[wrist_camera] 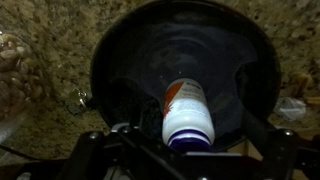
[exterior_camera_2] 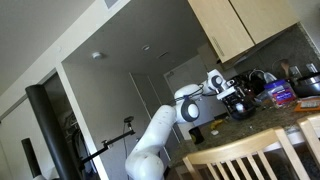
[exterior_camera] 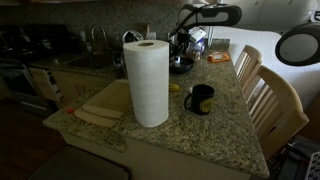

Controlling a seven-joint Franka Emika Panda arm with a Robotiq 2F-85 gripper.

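Observation:
A white bottle with a red-and-blue label (wrist_camera: pixel 186 98) and a purple-blue cap is inside a round black pan (wrist_camera: pixel 122 50) in the wrist view. Its cap end is toward the camera. My gripper stands open around the cap end, one dark finger on either side; contact with the bottle cannot be made out. From exterior view 1, the pan (exterior_camera: pixel 181 68) sits on the far part of the counter with the gripper (exterior_camera: pixel 177 50) just above it. The fingers are too small to read there.
A paper towel roll (exterior_camera: pixel 148 85) and a black mug (exterior_camera: pixel 200 99) stand on the near counter. Cutting boards (exterior_camera: pixel 108 103) lie left of the roll. A clear container of nuts (wrist_camera: pixel 15 75) is beside the pan. Chairs (exterior_camera: pixel 272 105) line the right side.

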